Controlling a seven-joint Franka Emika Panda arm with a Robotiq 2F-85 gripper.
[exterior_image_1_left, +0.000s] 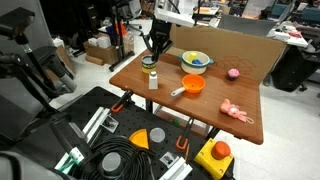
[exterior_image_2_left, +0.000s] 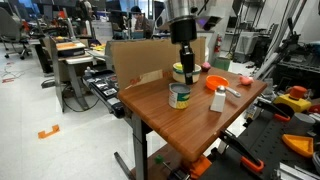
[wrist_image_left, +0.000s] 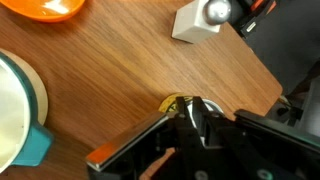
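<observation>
A small can with a yellowish label stands upright at the left end of the wooden table. My gripper points down just above it, beside its upper right in the first exterior view. In the second exterior view the gripper hangs above the can. From the wrist, the can shows only in part, with the fingers covering much of it. The fingers are part open, with nothing clearly held between them. Whether they touch the can, I cannot tell.
A white bottle stands close in front of the can. An orange bowl, a bowl with yellow contents, a light-handled utensil and a pink toy lie farther right. The table's right front is mostly clear.
</observation>
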